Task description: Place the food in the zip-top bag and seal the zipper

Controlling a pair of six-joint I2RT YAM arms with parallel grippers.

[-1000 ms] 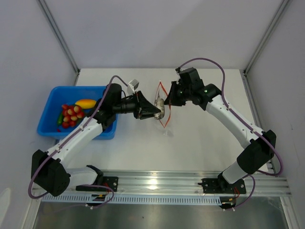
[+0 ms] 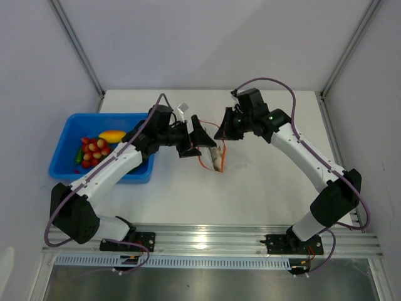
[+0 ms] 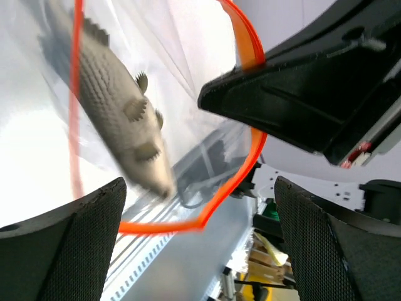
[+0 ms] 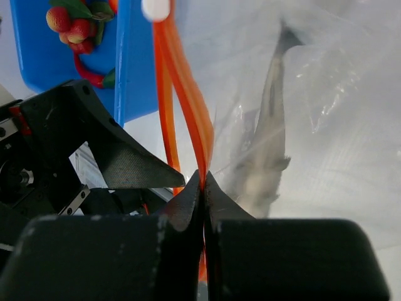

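Observation:
The grey fish (image 3: 116, 94) lies inside the clear zip bag, past its orange mouth rim (image 3: 237, 179), in the left wrist view. My left gripper stands open at that mouth, with the fish clear of its fingers. In the right wrist view, my right gripper is shut on one orange edge of the bag (image 4: 194, 106) and holds the mouth apart. Through the film the fish (image 4: 269, 125) shows blurred, its tail toward the far end. From above, the fish (image 2: 217, 160) is partly covered by the left gripper (image 2: 207, 148).
A blue bin (image 2: 61, 147) at the left holds red fruit (image 2: 94, 152), a yellow item (image 2: 113, 136) and peppers. White table surface (image 2: 263, 188) is free in front of and to the right of the bag.
About a second ago the left gripper was shut on the fish at the bag's mouth. Now its fingers are apart, and the fish has slid deeper into the bag. The right gripper has stayed put.

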